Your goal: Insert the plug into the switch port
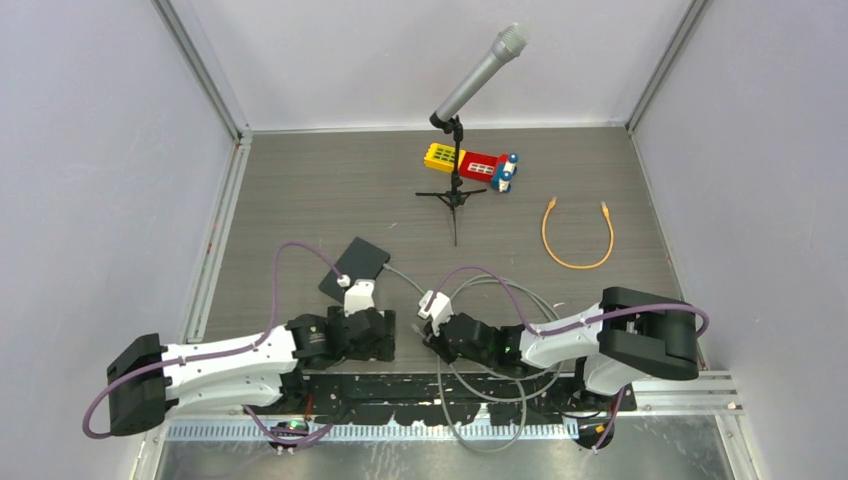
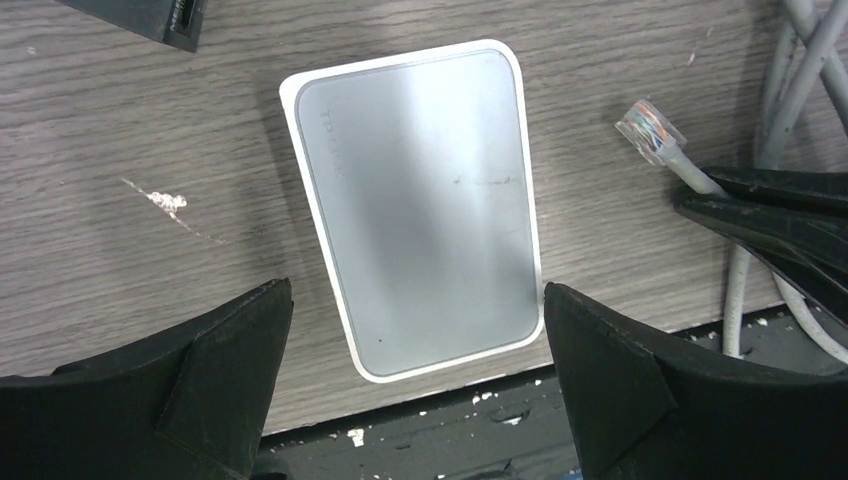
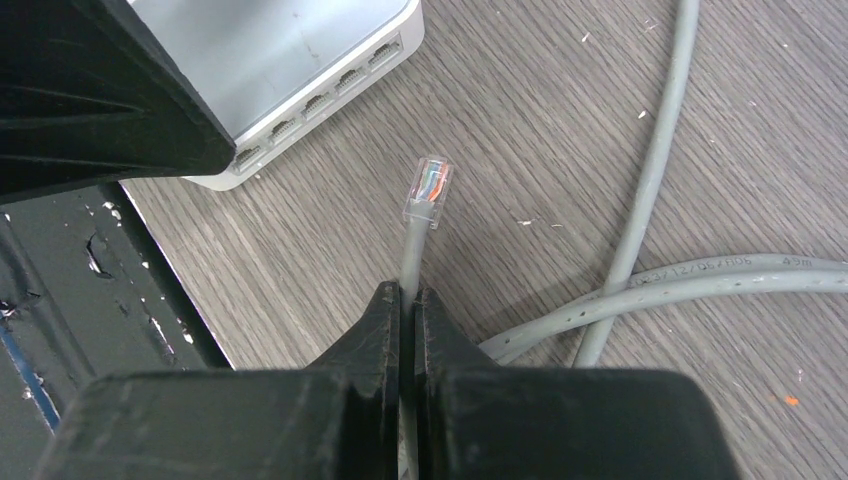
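A white-edged switch [image 2: 420, 200] with a grey top lies flat on the table in the left wrist view. Its row of ports [image 3: 316, 103] shows on the side facing the clear plug [image 3: 431, 187]. My right gripper is shut on the grey cable just behind that plug, which points back and to the left, apart from the ports. Over the switch, my left gripper stands open, one finger [image 2: 220, 360] on either side of the switch's near part. From above, the left arm covers most of the switch.
Loops of grey cable [image 3: 640, 220] lie right of the plug. A black box [image 1: 357, 266] sits behind the left gripper. Farther back are a microphone [image 1: 482, 75] on a stand, toy bricks [image 1: 478, 166] and an orange cable [image 1: 574, 266].
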